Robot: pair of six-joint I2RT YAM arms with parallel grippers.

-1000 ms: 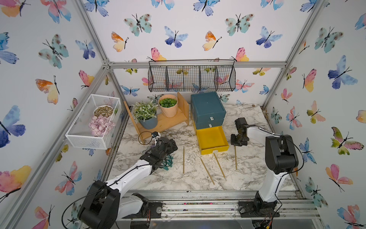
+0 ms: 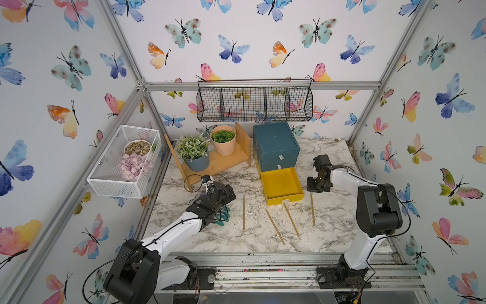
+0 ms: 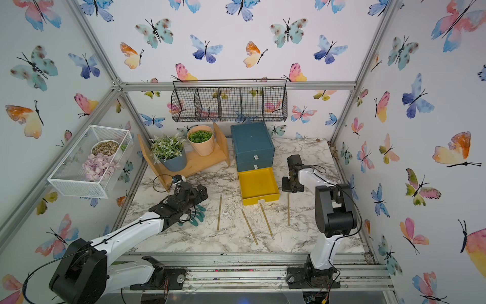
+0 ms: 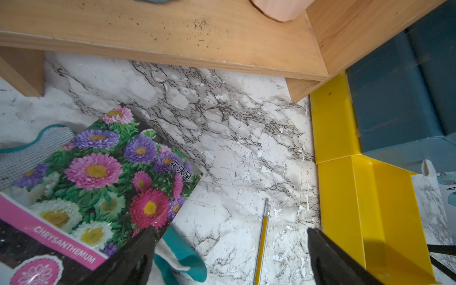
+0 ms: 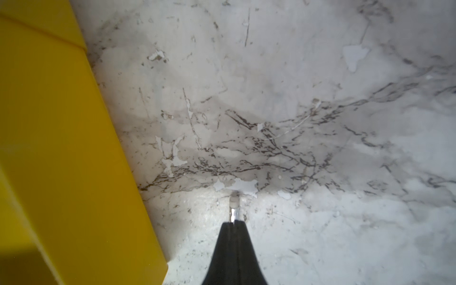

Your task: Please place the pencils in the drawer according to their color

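Note:
Several yellowish pencils lie on the marble table: one point(image 4: 261, 242) left of the yellow drawer, two angled ones point(image 2: 276, 226) in front of it, and one point(image 2: 312, 212) at its right front. The open yellow drawer point(image 2: 281, 185) sits below a blue drawer unit point(image 2: 276, 141). My right gripper, shut with nothing visible gripped, is right beside the drawer, low over the end of the right-hand pencil, which shows just beyond its tips. My left gripper is open above the table at the left, the left pencil visible between its blurred fingers.
A wooden shelf point(image 4: 166, 42) with potted plants stands back left. A flower-picture packet point(image 4: 104, 190) and teal gloves point(image 4: 185, 261) lie under the left arm. A wire basket point(image 2: 254, 103) hangs at the back; a white mesh basket point(image 2: 116, 185) is far left.
The right arm has shifted slightly, its gripper staying beside the drawer. The left arm, pencils and drawer look unchanged.

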